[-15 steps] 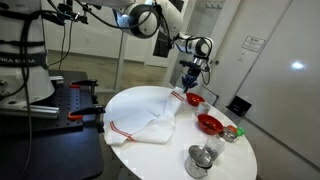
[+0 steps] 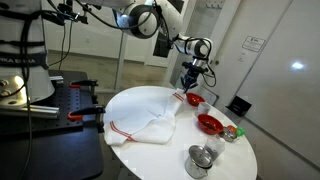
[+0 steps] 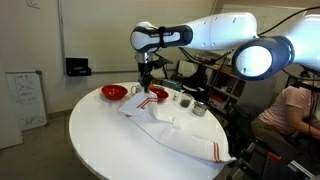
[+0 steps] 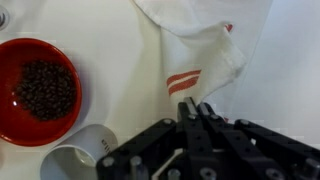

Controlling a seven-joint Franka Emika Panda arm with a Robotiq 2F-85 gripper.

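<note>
A white towel with red stripes lies spread and rumpled across the white round table, seen in exterior view 1 [image 2: 145,128] and exterior view 2 [image 3: 175,132]. One end rises off the table toward my gripper. In the wrist view, the striped part of the towel [image 4: 182,82] reaches up to the fingertips, which are closed together on the cloth. From exterior view 2, my gripper [image 3: 151,88] is above the far part of the table, with the raised towel end just below it. The exact pinch point is small and partly hidden by the fingers.
A red bowl of dark beans [image 4: 72,88] and a white mug [image 4: 92,138] sit close to the gripper. Another red bowl [image 2: 209,124] and a metal pot [image 2: 198,160] stand along the table's right side. In exterior view 2, the table's near left part [image 3: 100,140] is clear.
My gripper has shifted very slightly to the right in exterior view 1. The towel looks almost the same, its end still raised.
</note>
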